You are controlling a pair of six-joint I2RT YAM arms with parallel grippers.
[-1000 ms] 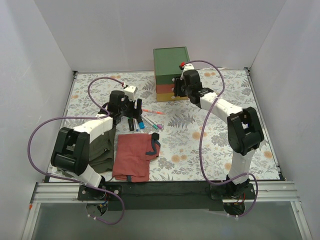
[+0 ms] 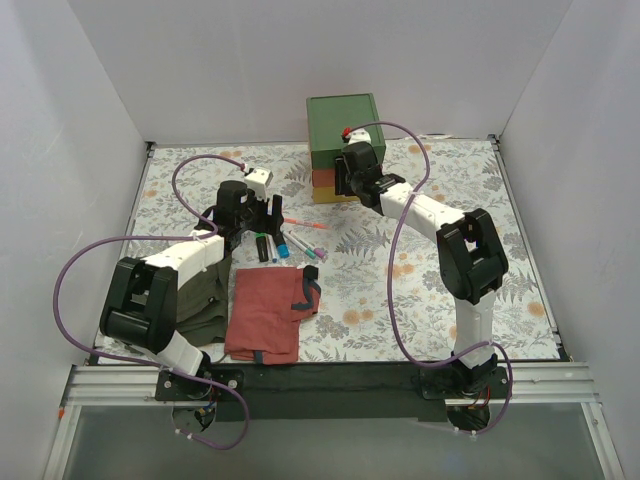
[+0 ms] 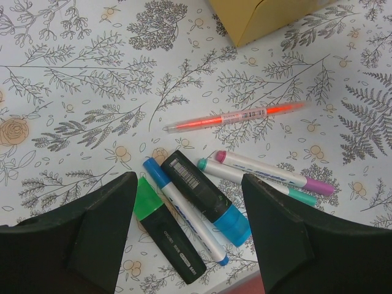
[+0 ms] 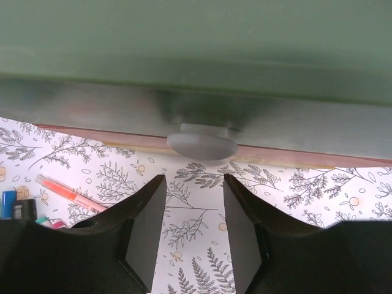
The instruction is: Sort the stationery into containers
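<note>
A drawer box with a green upper part [image 2: 342, 118] stands at the back, red and yellow drawers below. My right gripper is at its front, fingers partly open and empty. In the right wrist view, a pale round knob [image 4: 202, 147] on the green drawer lies just beyond the fingertips, not visibly gripped. Over the pens hovers my left gripper, open and empty. Below it lie a green-capped highlighter [image 3: 168, 236], a blue-capped highlighter [image 3: 199, 190], a blue marker [image 3: 187, 211], a teal marker [image 3: 229, 172], a purple marker [image 3: 263, 169] and an orange pen [image 3: 236, 116].
A red cloth pouch [image 2: 265, 310] with a dark strap lies at the front left. Dark green cloth [image 2: 205, 300] is beside it, partly under the left arm. The patterned table [image 2: 470, 190] is clear on the right.
The left arm and the pens look unchanged.
</note>
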